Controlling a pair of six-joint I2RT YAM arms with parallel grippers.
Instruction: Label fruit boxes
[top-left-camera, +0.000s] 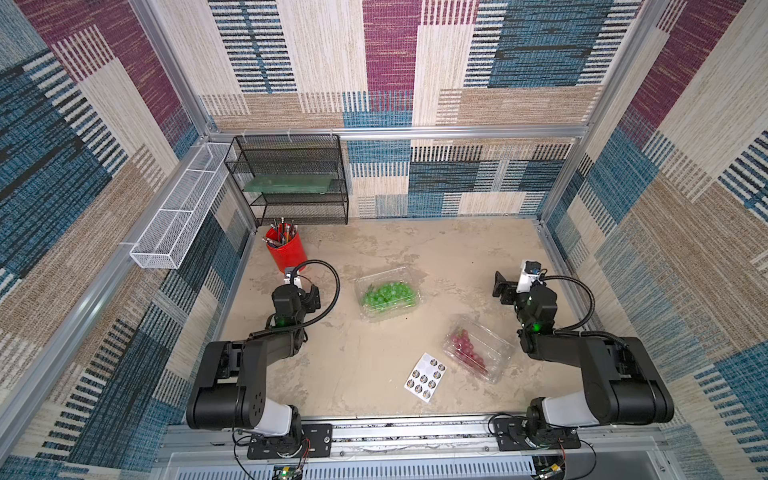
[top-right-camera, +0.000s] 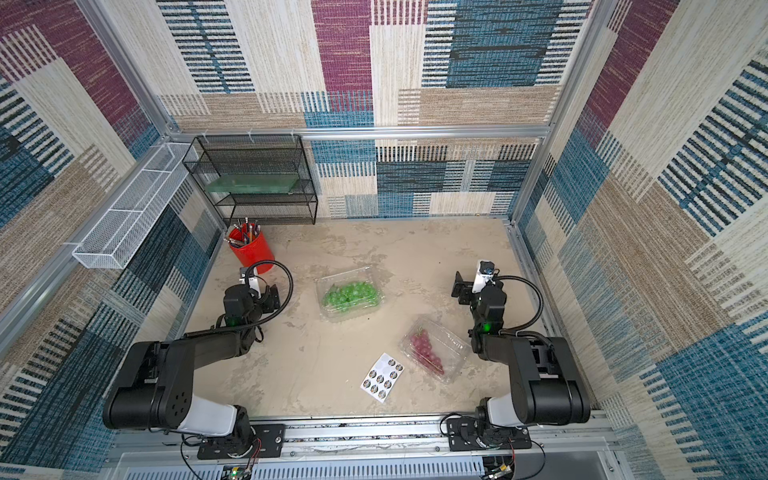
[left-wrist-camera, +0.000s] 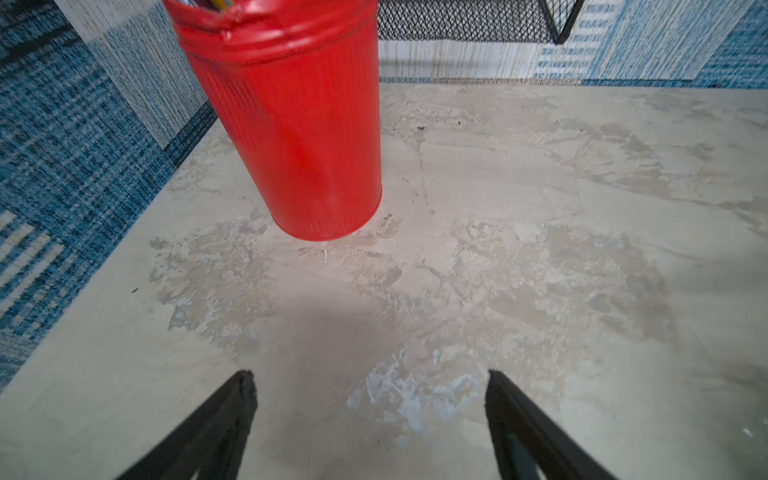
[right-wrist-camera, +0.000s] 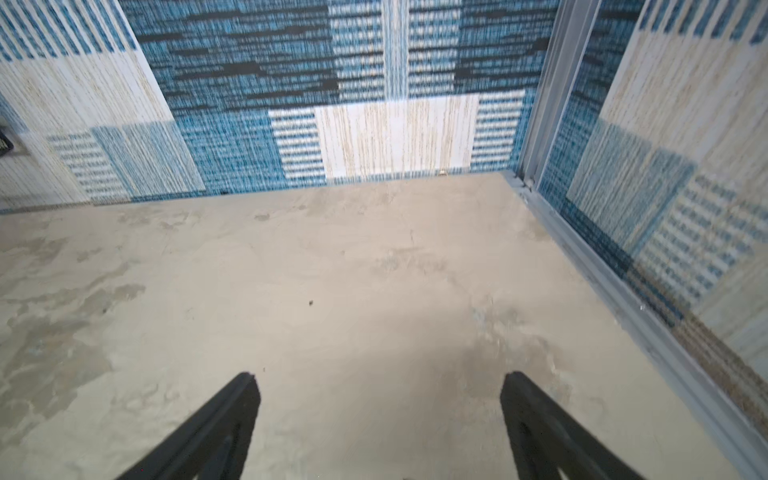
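Note:
A clear plastic box of green grapes (top-left-camera: 389, 296) lies mid-table, and a clear box of red grapes (top-left-camera: 478, 350) lies nearer the front, to its right. Just left of the red grapes is a white sheet of round labels (top-left-camera: 425, 377), flat on the table. At the left, above bare table, my left gripper has its two fingers apart with nothing between them; the wrist view faces a red cup. Over on the right my right gripper stands open and empty, facing bare table. Neither gripper touches a box or the sheet.
The red cup (top-left-camera: 287, 248) full of pens stands behind my left gripper. Behind it is a black mesh rack (top-left-camera: 296, 208); a white wire basket (top-left-camera: 180, 209) hangs on the left wall. The back right of the table is clear.

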